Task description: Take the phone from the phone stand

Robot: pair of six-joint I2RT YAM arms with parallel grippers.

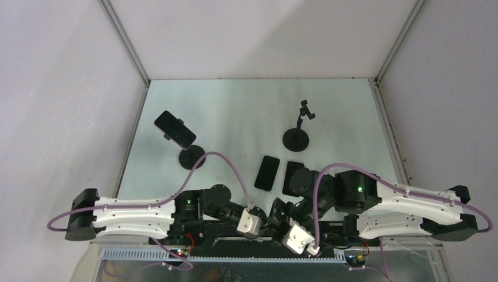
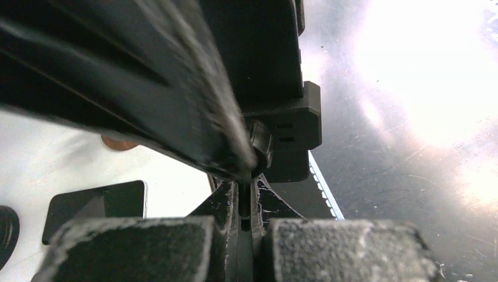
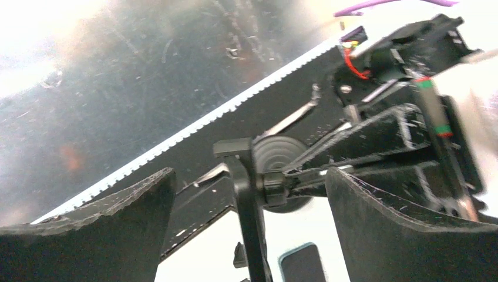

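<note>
My left gripper is shut on the neck of a black phone stand [image 3: 249, 211], whose clamp bar and round disc show in the right wrist view. The right gripper is open, its fingers [image 3: 111, 223] on either side of that bar. Both grippers meet at the front middle of the table in the top view, where the arms mostly hide this stand. No phone shows in its clamp. At the far left, another stand [image 1: 192, 158] carries a tilted phone [image 1: 175, 129]. Two dark phones, one [image 1: 267, 173] beside the other [image 1: 292, 176], lie flat near the middle.
An empty phone stand [image 1: 295, 140] rises behind the flat phones. Beyond the front table edge runs a toothed rail [image 1: 223, 258]. The back and centre-left of the white table [image 1: 246, 117] are free.
</note>
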